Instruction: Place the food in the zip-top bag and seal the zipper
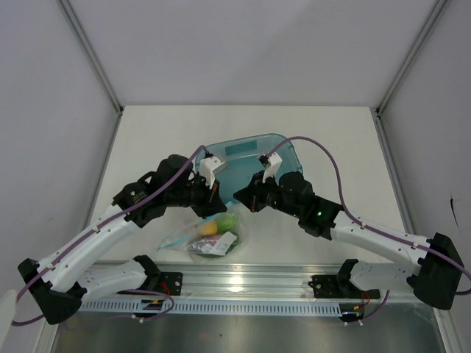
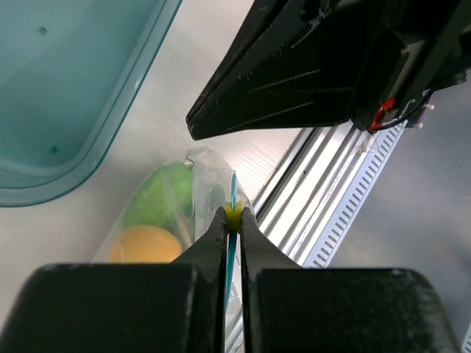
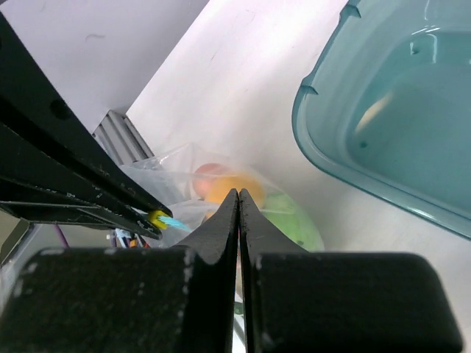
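The clear bag (image 1: 206,239) with orange (image 2: 143,246), green (image 2: 158,193) and reddish food (image 3: 210,176) inside lies at the front middle of the table. My left gripper is shut on the bag's zipper (image 2: 232,187), whose yellow slider and blue strip show between its tips. In the top view it is above the bag's upper edge. My right gripper is shut, nothing visible between its fingers, just right of the left gripper and above the bag.
A teal open bin (image 1: 246,151) stands behind the grippers, empty as far as visible. The table (image 1: 338,132) is clear at either side. A metal rail runs along the front edge.
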